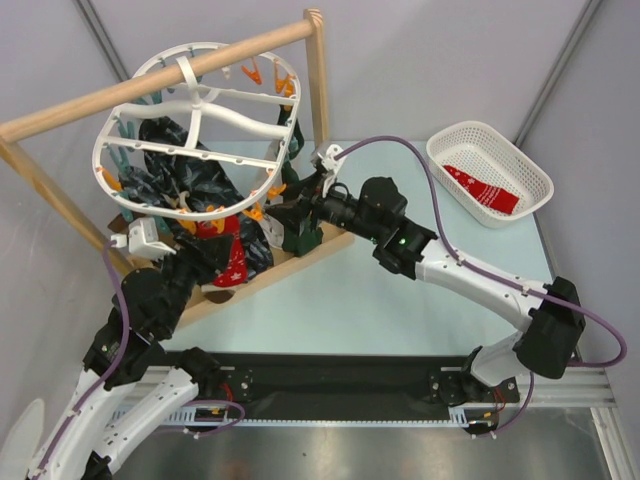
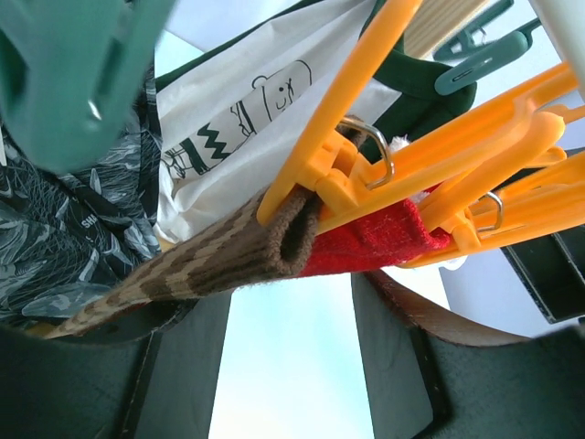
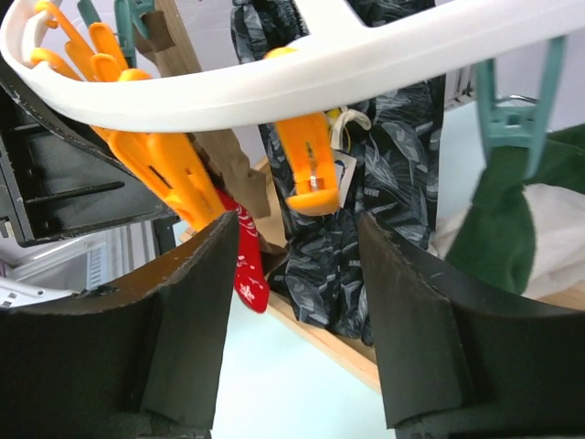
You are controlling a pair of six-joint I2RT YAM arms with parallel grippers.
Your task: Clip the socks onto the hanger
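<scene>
The round white hanger (image 1: pixel 230 211) hangs from a wooden frame, with several socks beneath it. My left gripper is open below a brown patterned sock (image 2: pixel 215 245), which an orange clip (image 2: pixel 340 174) grips at its edge. Just behind that hangs a red sock (image 2: pixel 370 240) at other orange clips. In the right wrist view, an orange clip (image 3: pixel 309 165) hangs under the hanger rim, ahead of my right gripper. The right fingers (image 3: pixel 206 283) stand apart with nothing between them. Another red sock (image 1: pixel 485 190) lies in the white basket (image 1: pixel 450 140).
The wooden frame's beam (image 1: pixel 160 75) crosses above the hanger. Dark patterned shorts (image 3: pixel 384 174) and a green-and-white shirt (image 3: pixel 498 219) hang close to my right gripper. Free table (image 1: pixel 350 310) lies in front and to the right.
</scene>
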